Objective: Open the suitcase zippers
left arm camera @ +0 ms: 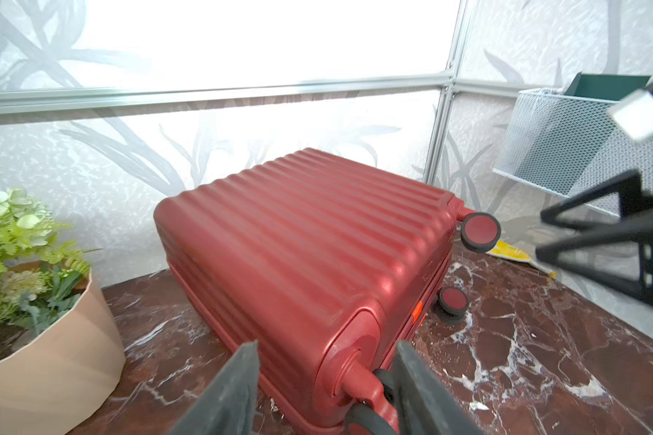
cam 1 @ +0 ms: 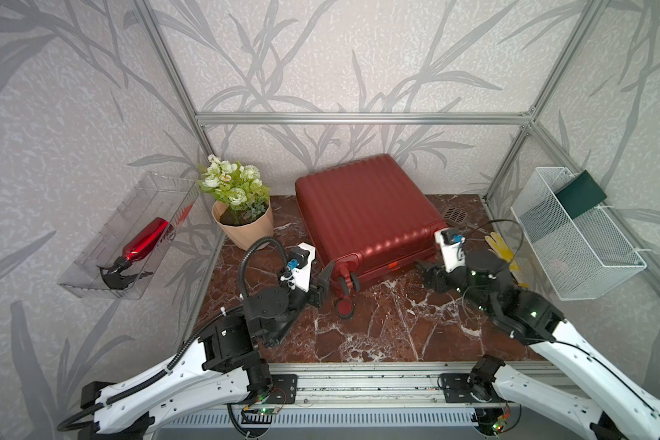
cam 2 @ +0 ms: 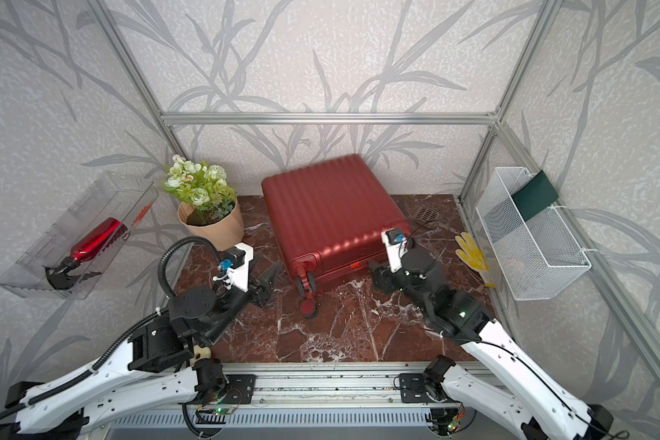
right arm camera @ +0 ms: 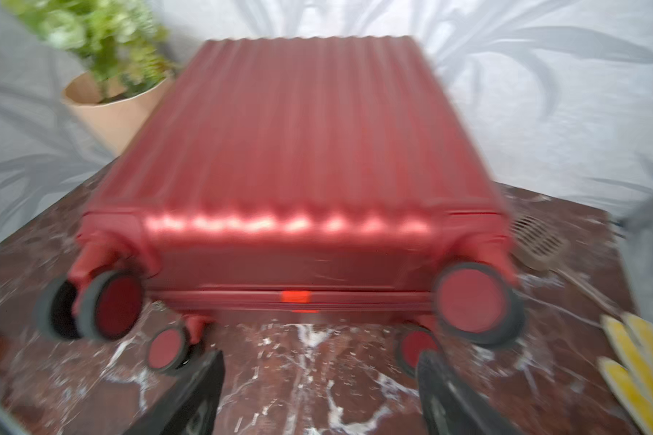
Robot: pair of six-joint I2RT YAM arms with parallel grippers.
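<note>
A closed red ribbed suitcase (cam 1: 366, 212) lies flat on the marble worktop (cam 1: 410, 322), wheels towards me. An orange piece (right arm camera: 294, 296) marks the seam on its front face. My left gripper (cam 1: 319, 282) is raised beside the front left corner wheel (left arm camera: 370, 424), apart from it, fingers spread with nothing between. My right gripper (cam 2: 381, 277) hovers before the front face, right of centre, fingers spread and empty. The right wrist view is blurred. I cannot make out zipper pulls.
A flowerpot (cam 1: 242, 227) stands left of the suitcase. A clear plastic bin hangs on the left side wall, a wire basket on the right. A yellow glove (cam 2: 473, 256) and a slotted spatula (cam 2: 425, 215) lie on the right. The front of the worktop is fairly clear.
</note>
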